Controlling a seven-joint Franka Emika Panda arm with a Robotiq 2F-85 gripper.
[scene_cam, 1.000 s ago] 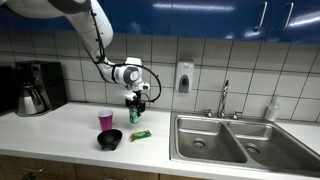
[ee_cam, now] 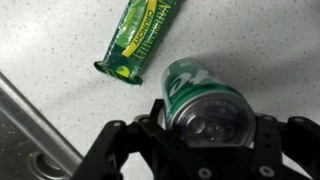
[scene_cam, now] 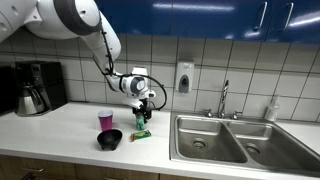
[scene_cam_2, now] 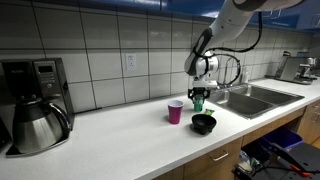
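Note:
A green can is between the fingers of my gripper, which is shut on it; the can's silver top faces the wrist camera. In exterior view 1 the can shows below the gripper, at or just above the counter; a gap under it cannot be made out. A flat green-wrapped bar lies on the counter, apart from the can on its sink side.
A magenta cup and a black bowl stand left of the can. The steel sink begins to the right. At the far left is a coffee maker. Counter between it and the cup is bare.
Arm, gripper and can have shifted a little to the right and toward the front of the counter. The cup, bowl and bar have stayed in place.

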